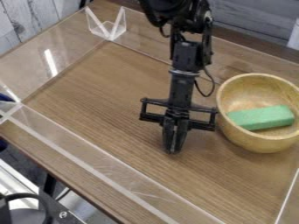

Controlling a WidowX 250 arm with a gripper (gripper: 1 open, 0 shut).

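My black gripper (174,138) reaches down to the wooden table at the centre, its fingertips low near the surface and shut, with nothing seen between them. To its right, close beside the housing, a tan round bowl (264,87) holds a green block (263,118), lying low inside it.
A clear plastic object (105,24) stands at the upper left. Black hardware (26,208) sits at the lower left corner. The left and front of the table (93,131) are mostly bare.
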